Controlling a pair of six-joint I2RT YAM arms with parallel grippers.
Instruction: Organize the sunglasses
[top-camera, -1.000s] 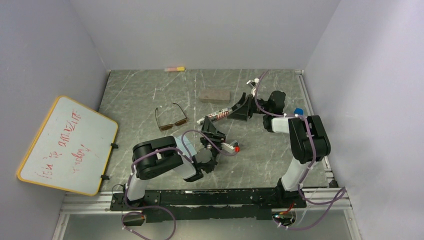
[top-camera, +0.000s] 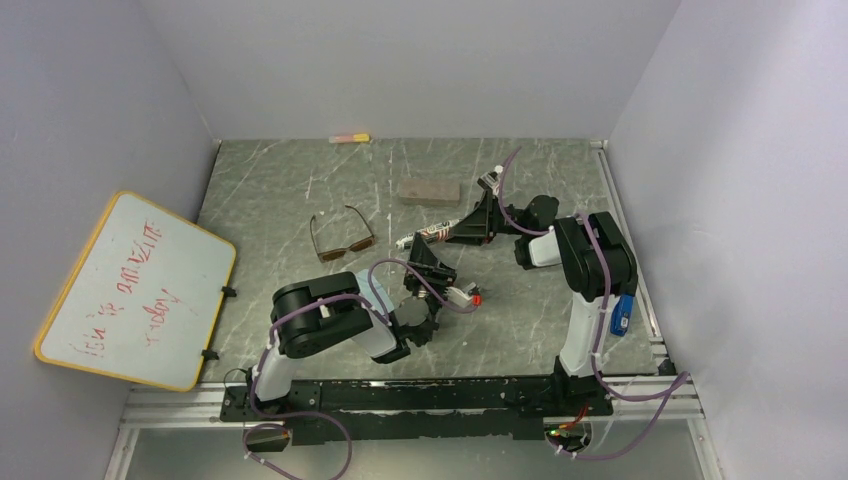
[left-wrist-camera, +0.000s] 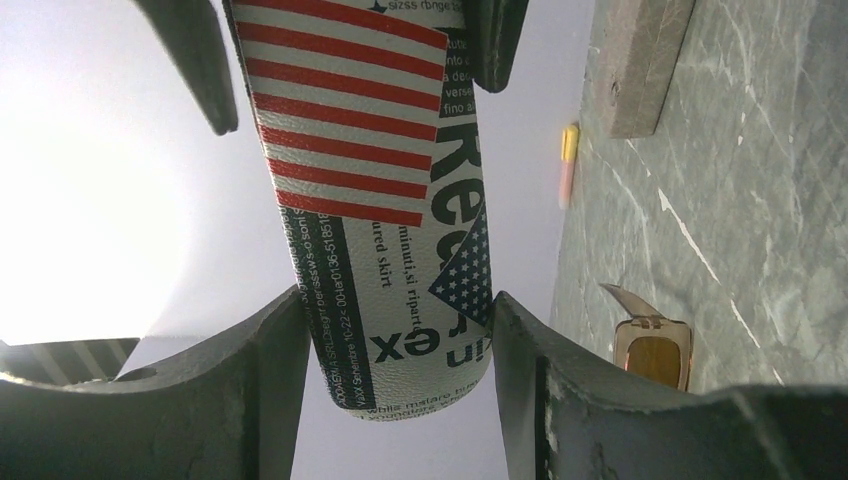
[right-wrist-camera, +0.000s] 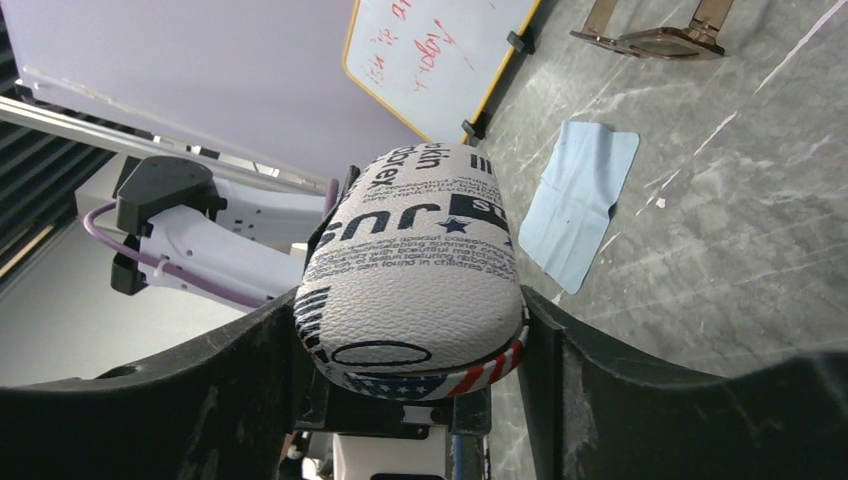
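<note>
A newspaper-print case (top-camera: 428, 234) with flag patterns is held up between my grippers. My left gripper (top-camera: 422, 252) has its fingers on one end of it; in the left wrist view they press against its sides. My right gripper (top-camera: 472, 222) has the other end between its fingers, seen close up in the right wrist view. Brown sunglasses (top-camera: 345, 250) lie unfolded on the table left of the case. A light blue cloth (right-wrist-camera: 575, 200) lies on the table, partly hidden by my left arm in the top view.
A grey block (top-camera: 428, 192) and a pink-yellow item (top-camera: 349, 138) lie at the back. A whiteboard (top-camera: 135, 290) stands at the left, a blue object (top-camera: 620, 314) at the right edge. The table is clear at front centre.
My right arm and gripper have moved left since a second ago, closer onto the case's end. The left arm has shifted slightly. The sunglasses are unmoved.
</note>
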